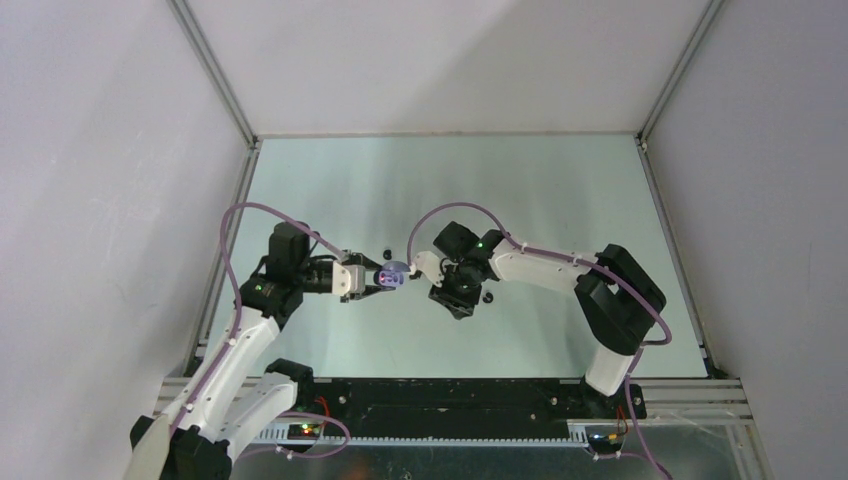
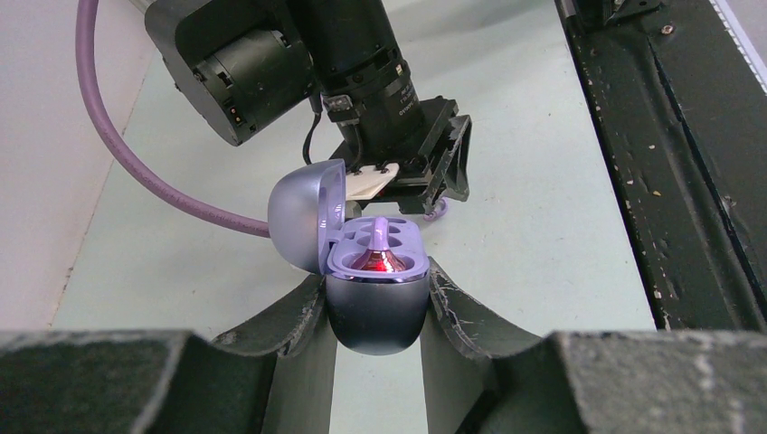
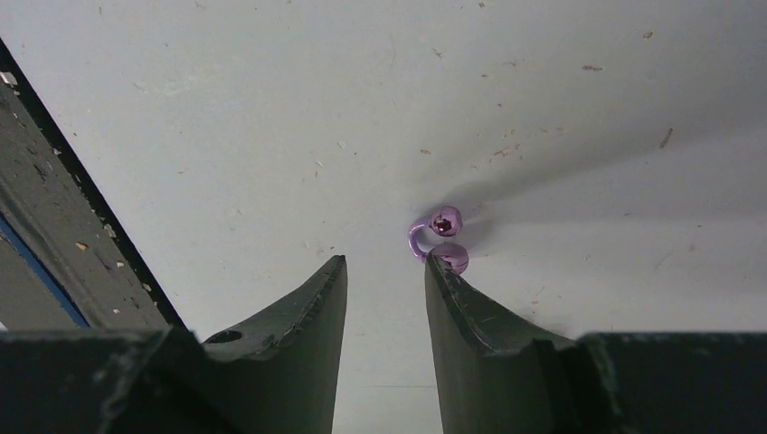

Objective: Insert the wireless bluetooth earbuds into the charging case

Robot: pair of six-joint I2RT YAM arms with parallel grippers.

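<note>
My left gripper is shut on the open charging case (image 2: 376, 316), held upright with its lid (image 2: 300, 217) raised; a purple piece with a red glow sits in it. Below my right gripper, which is open with nothing between its fingers, a purple earbud (image 3: 445, 221) lies on the table, its two rounded ends joined by a curved band. In the top view the case (image 1: 390, 277) is just left of the right gripper's housing (image 1: 455, 300).
The white table (image 1: 430, 350) is largely clear, apart from small dark pieces (image 1: 387, 253) behind the case and beside the right arm. A dark rail (image 1: 450, 405) runs along the front edge, with walls on the other sides.
</note>
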